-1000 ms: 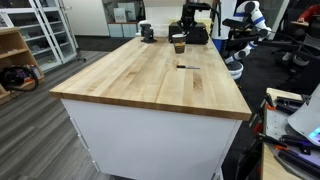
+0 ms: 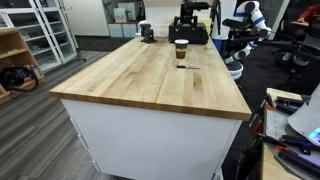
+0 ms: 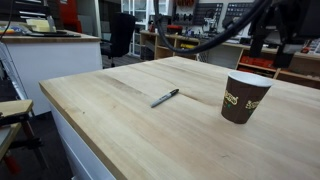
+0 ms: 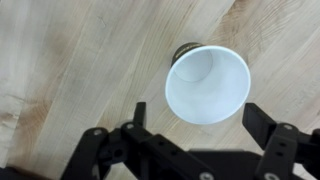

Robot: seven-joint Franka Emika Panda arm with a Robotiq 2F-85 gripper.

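Observation:
A brown paper cup (image 3: pixel 243 97) stands upright on the wooden tabletop (image 3: pixel 120 95). In exterior view 1 the same cup (image 2: pixel 181 49) is near the table's far end. From the wrist camera I look down into the white opening of the cup (image 4: pixel 208 85), which appears empty. My gripper is open, its two dark fingertips wide apart at the lower edge of the cup's rim. In exterior view 2 the gripper (image 3: pixel 282 45) hangs above the cup, clear of it. A dark marker pen (image 3: pixel 164 98) lies on the table, apart from the cup.
A dark cable (image 3: pixel 200 45) loops across the top of exterior view 2. The near part of the tabletop (image 2: pixel 140 85) is bare up to its edges. Shelves and equipment stand beyond the table.
In exterior view 1 the cup sits slightly lower in the picture, closer to the marker, than one second ago.

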